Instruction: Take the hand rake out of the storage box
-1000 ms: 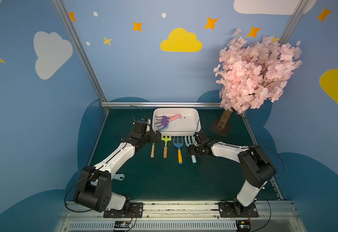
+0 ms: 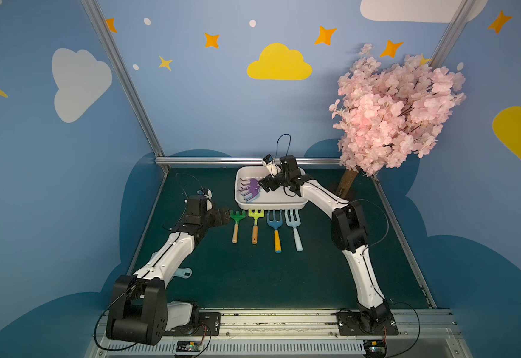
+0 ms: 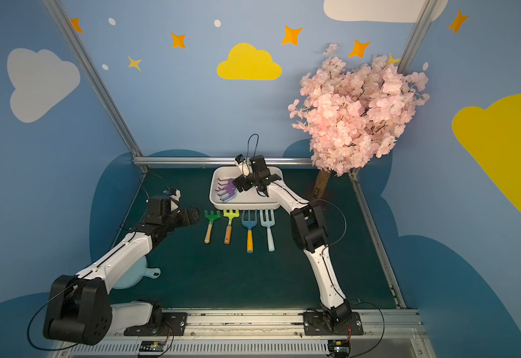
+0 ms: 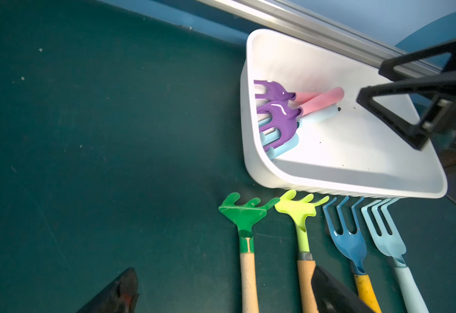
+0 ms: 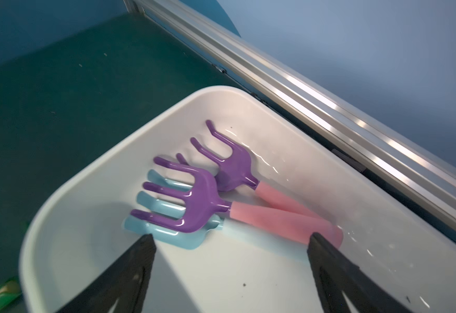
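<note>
The white storage box (image 4: 342,180) holds purple hand rakes with pink handles (image 5: 199,206) and a light blue tool (image 5: 186,240) under them, at its left end. My right gripper is open over the box, just above these rakes, with nothing between its fingers. My left gripper is open over the table, left of and in front of the box, empty. Below the box four rakes and forks lie in a row: green (image 4: 242,214), lime (image 4: 297,208), blue (image 4: 349,245), pale blue (image 4: 387,240).
A pink blossom tree (image 2: 391,119) on a wooden trunk stands at the back right. A light blue item (image 3: 129,274) lies at the left front, partly behind the left arm. The middle front of the table (image 2: 284,280) is clear.
My right gripper has moved up and left from the front right to over the box. My left gripper, at the box's left end a second ago, has drawn back left.
</note>
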